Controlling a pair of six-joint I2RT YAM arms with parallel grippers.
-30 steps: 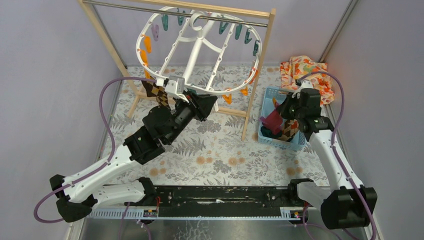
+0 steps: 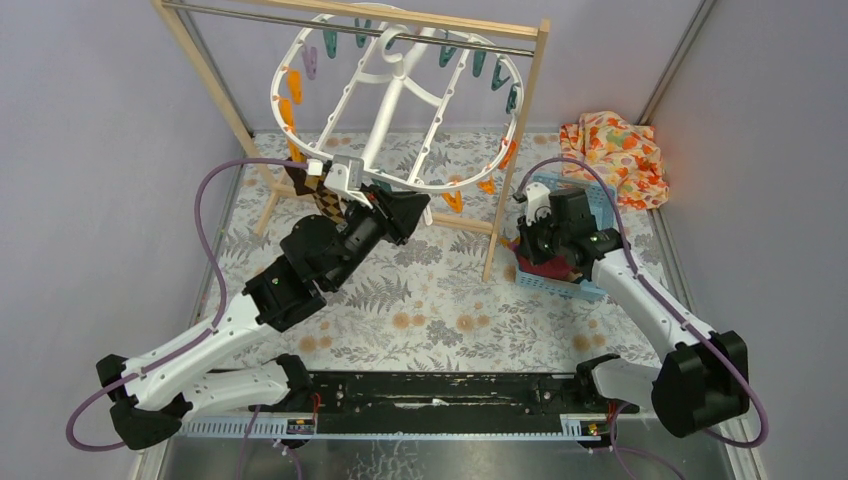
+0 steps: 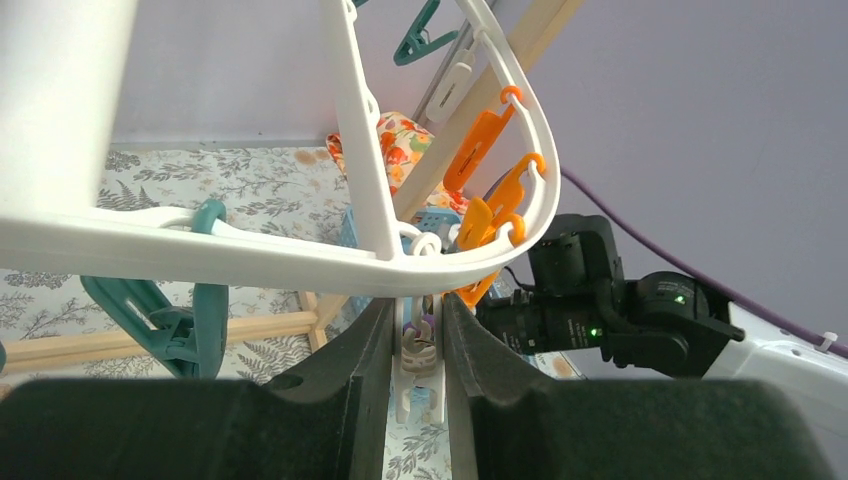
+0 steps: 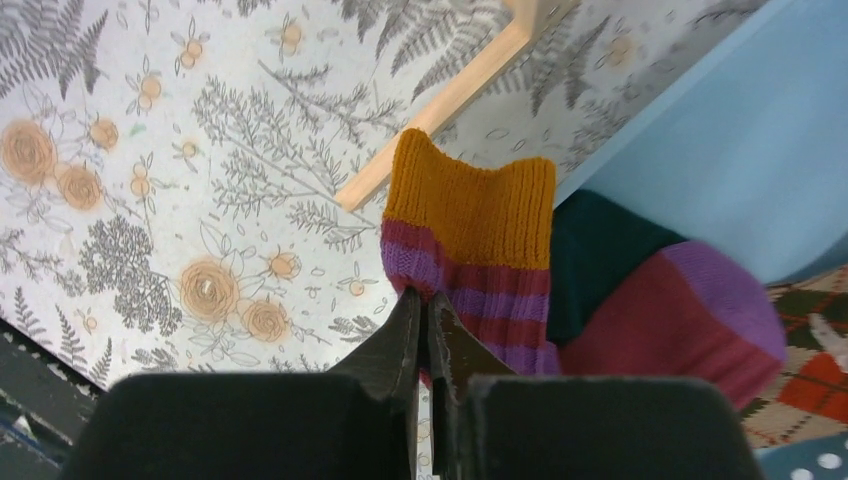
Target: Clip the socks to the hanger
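Note:
The white round hanger point(image 2: 433, 187) carries coloured clips. My left gripper is shut on a white clip point(image 3: 420, 385) under its rim. My right gripper is shut on an orange, purple and red striped sock point(image 4: 480, 220), above the left edge of the blue basket point(image 4: 690, 110). In it lie a red-purple sock point(image 4: 670, 320), a dark green sock point(image 4: 600, 250) and a patterned one point(image 4: 810, 340). A brown checkered sock point(image 2: 327, 200) hangs at the hanger's left, partly behind my left arm.
A wooden stand point(image 2: 534, 75) frames the hanger, its foot beside the basket. Floral orange cloth point(image 2: 615, 155) lies behind the basket. The patterned floor point(image 2: 450, 300) is clear in front of the stand.
My right gripper has moved left with the striped sock, from inside the basket to its left edge. The left arm is nearly still.

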